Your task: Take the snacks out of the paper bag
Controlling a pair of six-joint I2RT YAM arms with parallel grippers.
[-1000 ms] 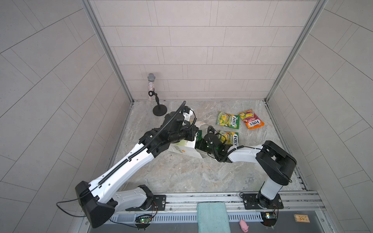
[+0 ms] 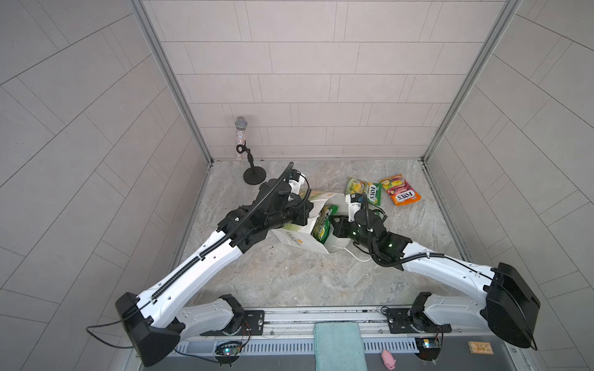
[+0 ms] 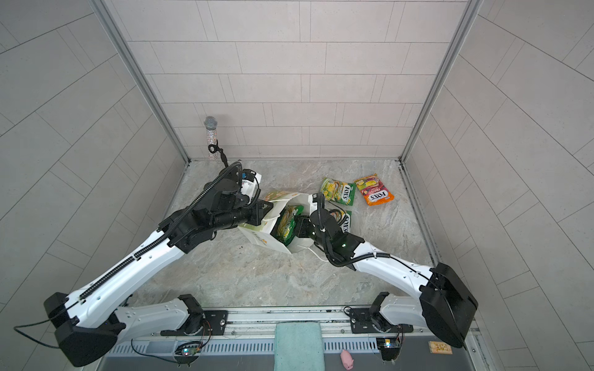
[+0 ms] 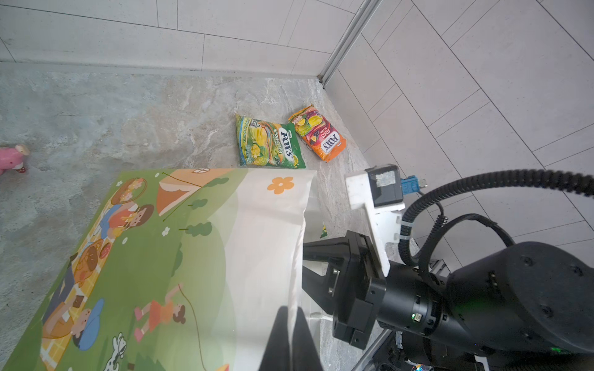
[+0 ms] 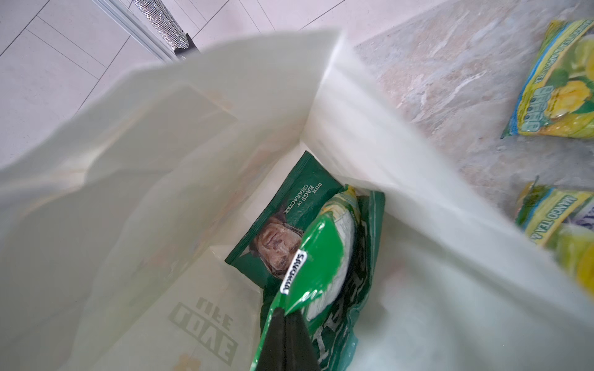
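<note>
The white, printed paper bag (image 2: pixel 297 238) lies open at mid-table. My left gripper is shut at its upper edge, the bag's thin paper rim between its fingertips. My right gripper is shut at the bag's mouth, over dark green snack packets (image 5: pixel 278 241) and a bright green packet (image 5: pixel 318 259) inside; whether it pinches any of that packet is unclear. Outside, a yellow-green Fox's packet (image 2: pixel 362 190) and an orange one (image 2: pixel 401 189) lie at the back right, with another yellow-green packet (image 5: pixel 563 216) beside the bag.
A microphone on a black stand (image 2: pixel 253 174) stands at the back left. Tiled walls enclose the table (image 2: pixel 260 278) on three sides; the front of the table is clear. A pink toy (image 2: pixel 388 360) sits beyond the front edge.
My right arm has drawn back to the right and risen, and more of the green packets shows in the bag's mouth. My left arm has hardly moved.
</note>
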